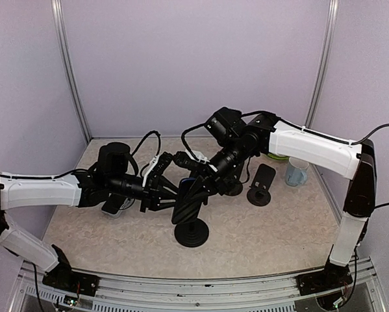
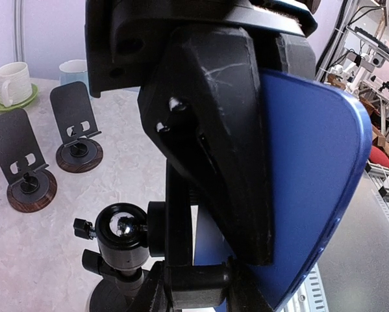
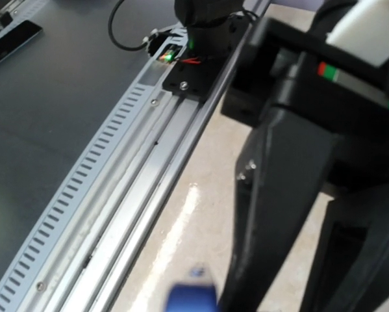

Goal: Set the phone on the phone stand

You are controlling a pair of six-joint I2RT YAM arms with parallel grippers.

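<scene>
At the centre front of the table, a black stand with a round base (image 1: 191, 235) holds its mount up, its ball joint (image 2: 121, 224) showing in the left wrist view. A blue phone is in my right gripper (image 1: 195, 192), which is shut on it right over that stand; in the right wrist view its blue edge (image 3: 191, 299) shows at the bottom. My left gripper (image 1: 167, 195) is at the stand's left side, close against the phone; whether it grips anything is hard to tell.
Two phone stands (image 2: 74, 123) with wooden bases, a white mug (image 2: 13, 84) on a green saucer and a blue mug (image 1: 296, 171) stand at the back right. Another object (image 1: 116, 207) lies at the left.
</scene>
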